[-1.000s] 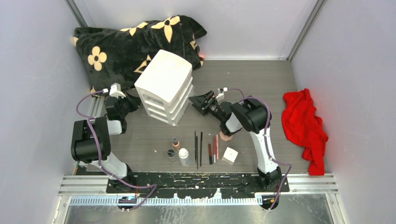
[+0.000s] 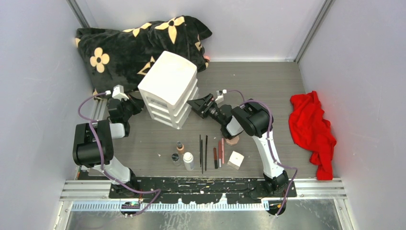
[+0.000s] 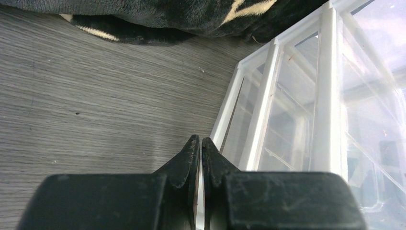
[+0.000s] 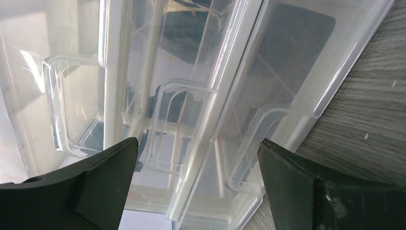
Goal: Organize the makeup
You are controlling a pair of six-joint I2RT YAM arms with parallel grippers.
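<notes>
A white drawer unit (image 2: 167, 76) with clear drawers (image 4: 287, 62) stands left of centre, in front of the patterned pillow. My left gripper is beside its left side, fingertips close together with no object visible between them. My right gripper stands open at the drawer fronts, a drawer handle between and beyond its fingers; contact cannot be told. At the front lie a white bottle (image 2: 188, 160), smaller bottles (image 2: 180, 148), several pencils (image 2: 215, 157), a cream box (image 2: 235, 160) and a round compact (image 2: 231, 141), partly under the right arm.
The patterned pillow (image 2: 119, 52) fills the back left. A red cloth (image 2: 311, 134) lies at the right. Bare floor (image 2: 258, 76) is free at the back right, and walls enclose the sides.
My right gripper has moved left, closer to the drawer fronts, since a second ago. The left arm and the objects look unchanged.
</notes>
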